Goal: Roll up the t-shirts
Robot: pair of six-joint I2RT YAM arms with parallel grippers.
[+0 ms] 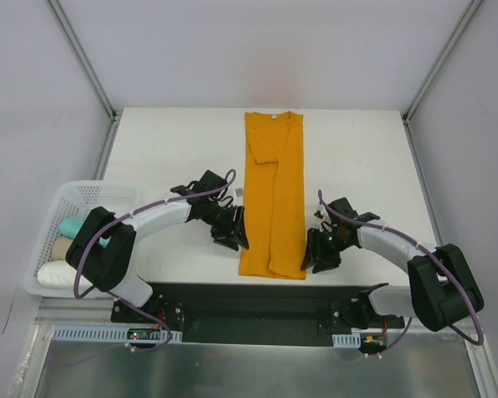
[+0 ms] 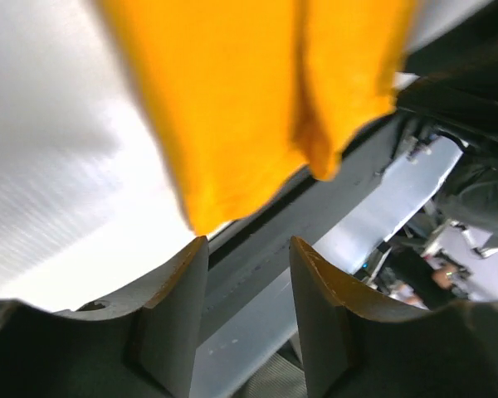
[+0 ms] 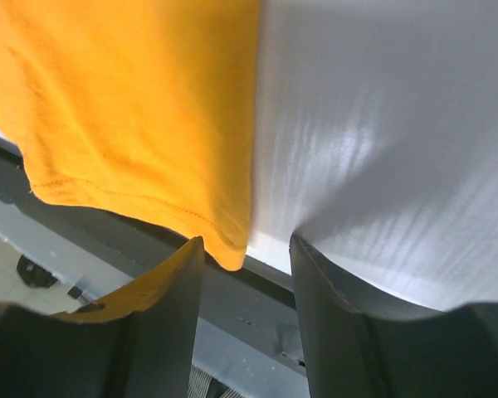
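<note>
An orange t-shirt (image 1: pixel 274 174) lies folded into a long strip down the middle of the white table, its bottom end by the front edge. In the top view my left gripper (image 1: pixel 235 234) is just left of that end and my right gripper (image 1: pixel 319 255) just right of it. In the left wrist view the left fingertips (image 2: pixel 246 241) stand apart, just beyond a corner of the cloth (image 2: pixel 224 166). In the right wrist view the right fingertips (image 3: pixel 247 242) stand apart over the other corner (image 3: pixel 231 240). Neither gripper holds cloth.
A white basket (image 1: pixel 62 195) with rolled cloths in teal, tan and white stands at the left. The table (image 1: pixel 357 149) is clear on both sides of the shirt's upper part. A dark strip runs along the front edge.
</note>
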